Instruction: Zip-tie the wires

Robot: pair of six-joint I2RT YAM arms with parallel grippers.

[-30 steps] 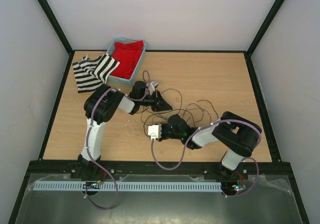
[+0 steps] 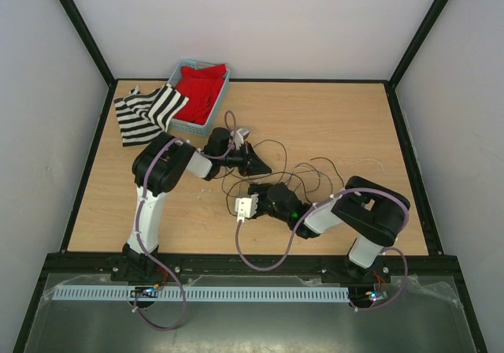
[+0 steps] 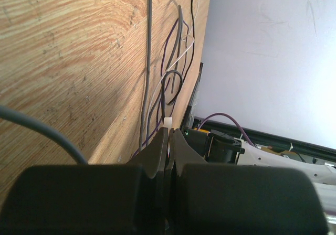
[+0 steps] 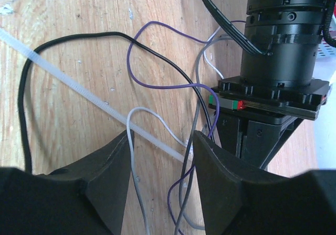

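Note:
My left gripper is shut, with the small white end of a thin strip, seemingly the zip tie (image 3: 167, 122), at its fingertips. In the right wrist view the translucent zip tie (image 4: 79, 88) runs diagonally beneath the wires and passes behind a right finger, towards the left gripper. My right gripper is open. Grey (image 4: 195, 104), purple (image 4: 157, 86) and pale wires (image 4: 134, 167) cross the gap between its fingers, and a black wire (image 4: 79, 36) loops to its left. Loose wires (image 2: 319, 172) also lie on the table in the top view.
A blue-grey basket (image 2: 191, 128) holding a red cloth (image 2: 201, 93) stands at the back left, beside a striped cloth (image 2: 146, 113). The table's back right (image 2: 331, 113) is bare. Both grippers stand close together over the wires.
My right gripper has shifted and turned slightly at the wrist, its dark fingers now nearer the left gripper. The left arm, basket and cloths look unmoved.

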